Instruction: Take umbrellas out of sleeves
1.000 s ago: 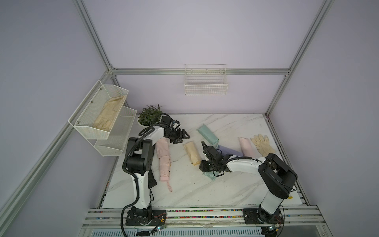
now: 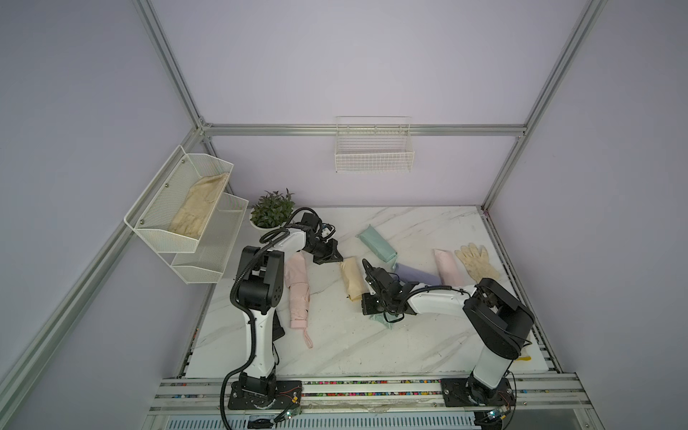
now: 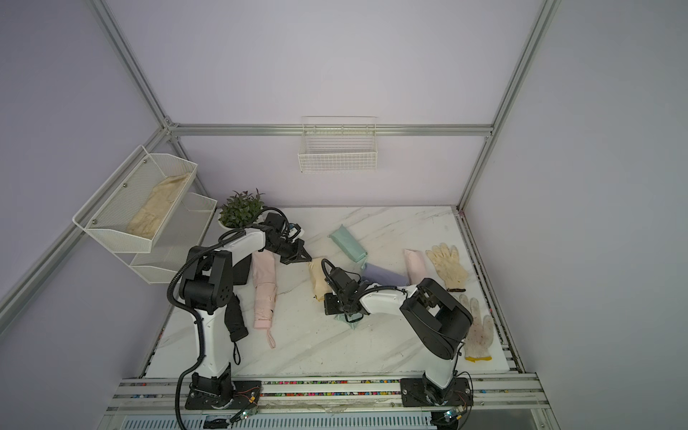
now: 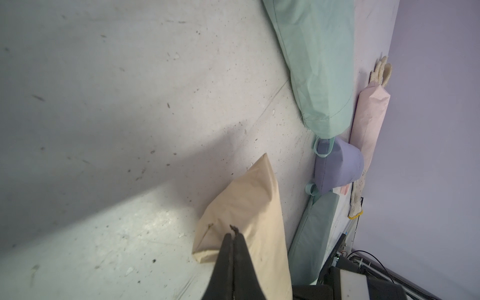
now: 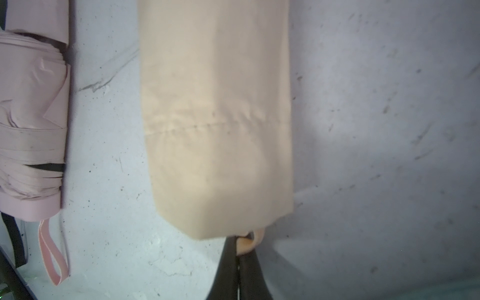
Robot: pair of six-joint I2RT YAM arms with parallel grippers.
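Note:
A beige umbrella sleeve (image 2: pixel 352 278) lies between my two arms, its far end folded to a point in the left wrist view. My left gripper is shut over that far end, with no cloth visible between its fingers. Below the sleeve's stitched near end, a small beige loop (image 5: pixel 248 244) meets the fingertips of my right gripper, which is shut on it. A pink umbrella (image 2: pixel 298 294), strap trailing, lies out on the table to the left. Other covered umbrellas are green (image 2: pixel 377 243), purple (image 2: pixel 415 274) and pink (image 2: pixel 447 267).
A second green piece (image 3: pixel 350 320) lies partly under my right arm. A black umbrella rests by the left arm. Gloves (image 2: pixel 477 261) lie on the right, a plant (image 2: pixel 271 209) and wire baskets (image 2: pixel 185 247) on the left. The front middle table is clear.
My left gripper has moved right to the beige sleeve's far end and gone from open to shut. That end has shifted slightly right. My right gripper has barely moved.

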